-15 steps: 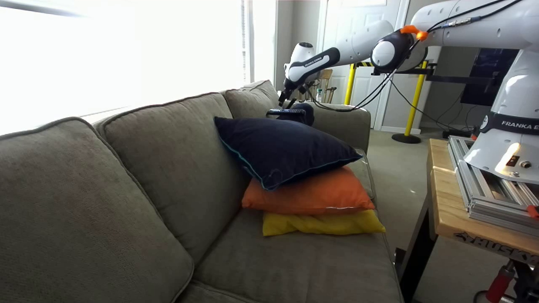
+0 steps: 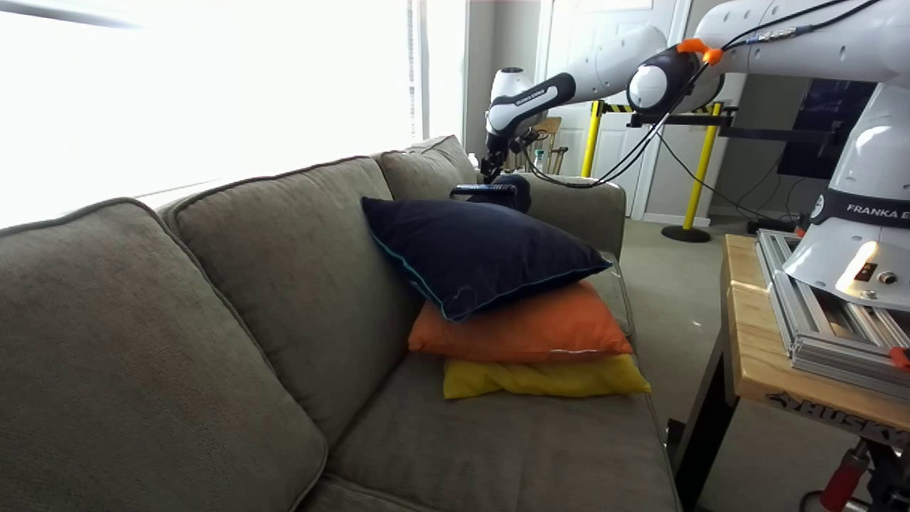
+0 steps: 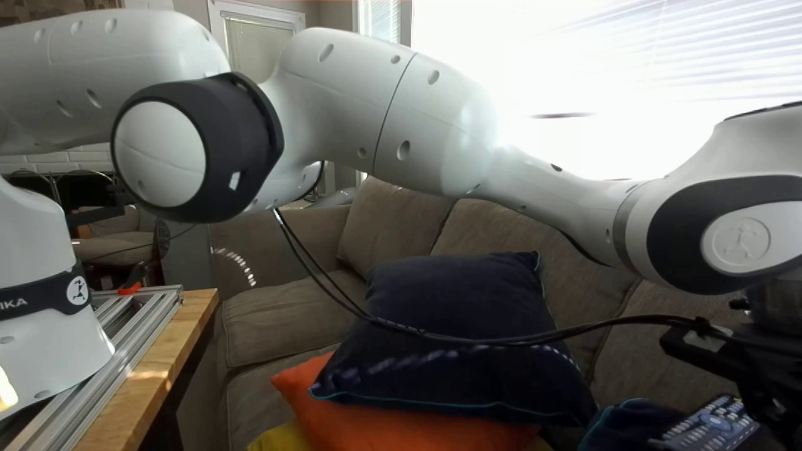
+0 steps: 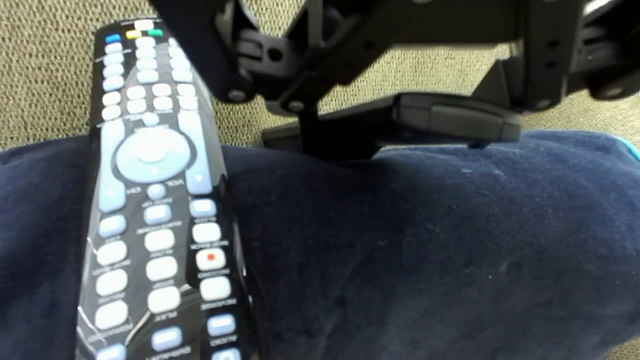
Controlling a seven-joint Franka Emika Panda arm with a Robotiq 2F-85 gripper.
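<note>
A black remote control [image 4: 153, 180] with pale buttons lies on a dark navy cushion [image 4: 420, 240], its coloured-button end extending past the cushion's edge in the wrist view. Beyond the pillow stack, the same remote [image 2: 484, 188] shows edge-on in exterior view 1. In the wrist view my gripper is beside the remote, to its right, over the edge of the navy cushion. It looks partly open; its pads appear near each other, and nothing is seen held. Exterior view 2 shows the remote [image 3: 718, 425] at the lower right, near the dark gripper body.
A larger navy pillow [image 2: 495, 252] rests on an orange pillow [image 2: 529, 324] and a yellow one [image 2: 546, 377] on the grey-brown sofa [image 2: 247, 264]. The sofa's backrest rises behind. A wooden bench [image 2: 819, 367] carries the arm's base. Cables hang from the arm.
My gripper end has shifted slightly right in exterior view 1 and turned more upright above the remote. The remote and the pillows look unmoved.
</note>
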